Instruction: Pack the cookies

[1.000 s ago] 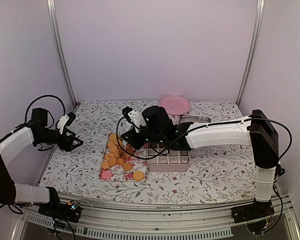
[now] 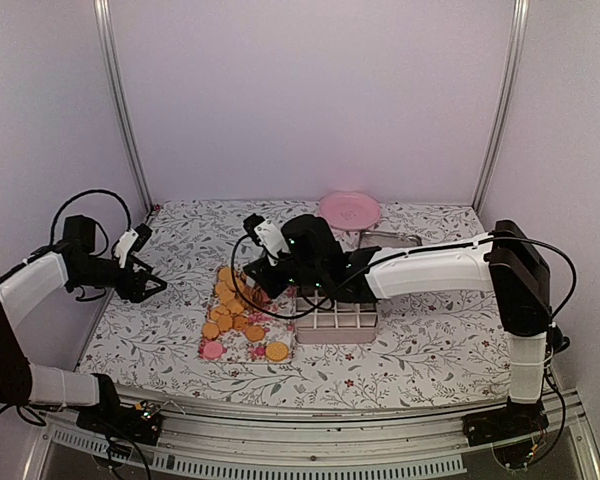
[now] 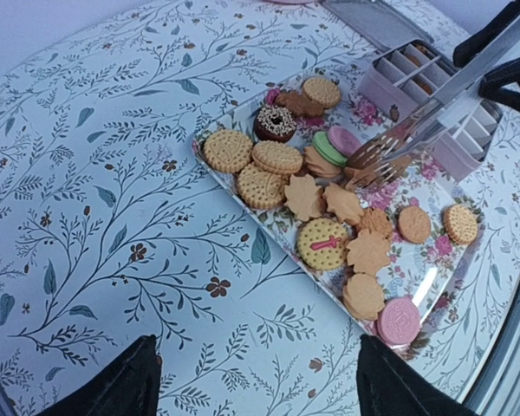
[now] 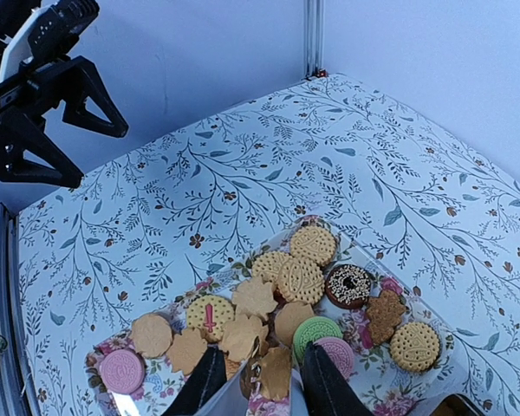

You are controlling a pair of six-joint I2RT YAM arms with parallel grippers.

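Assorted cookies, round, leaf-shaped, pink, green and a sprinkled dark one [image 3: 274,123], lie on a floral tray [image 3: 425,286]. My right gripper [image 2: 265,285] is low over the tray beside a pink compartment box [image 2: 335,335]; in the left wrist view its clear tips sit around brown cookies [image 3: 386,152] near the green one. Whether it grips one is unclear. My left gripper [image 2: 140,280] stands open above the table left of the tray, empty.
A pink plate [image 2: 350,208] lies at the back, with a metal lid or tray [image 2: 400,240] in front of it. The table left and right is clear.
The right arm has shifted very slightly over the tray. The left arm has not visibly moved.
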